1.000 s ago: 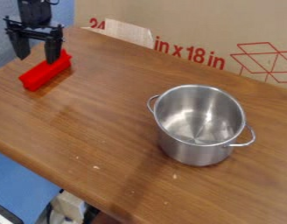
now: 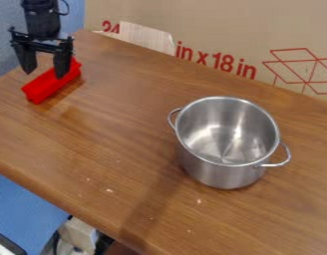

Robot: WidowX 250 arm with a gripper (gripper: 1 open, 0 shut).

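Observation:
My black gripper (image 2: 43,52) is open at the upper left, its fingers spread over a red rectangular block (image 2: 49,87) that lies at an angle on the wooden table (image 2: 140,110). A steel pot (image 2: 226,149) with two side handles stands empty on the right side of the table.
A cardboard box (image 2: 259,35) with printed lettering backs the table. The middle and front of the wooden surface are clear. Blue material (image 2: 20,179) shows beyond the table's left edge.
My gripper has moved slightly down and to the right over the red block. The block and pot have stayed in place.

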